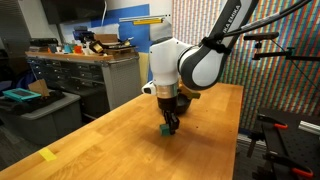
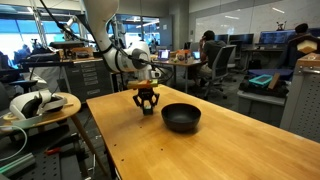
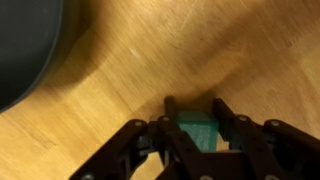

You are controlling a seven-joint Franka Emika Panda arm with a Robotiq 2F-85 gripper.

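A small green block (image 3: 198, 130) sits between the fingers of my gripper, which is shut on it. In exterior view 1 the green block (image 1: 165, 129) is low over the wooden table, just under the gripper (image 1: 168, 127); whether it touches the tabletop I cannot tell. From the other side, in exterior view 2, the gripper (image 2: 148, 109) points down at the table and mostly hides the block. A black bowl (image 2: 181, 117) stands on the table beside the gripper, with its dark rim (image 3: 45, 60) at the upper left of the wrist view.
The wooden table (image 2: 210, 155) has wide bare areas around the bowl and gripper. A yellow patch (image 1: 47, 154) lies on it toward the left in exterior view 1. Shelves, desks and a seated person are in the background, away from the arm.
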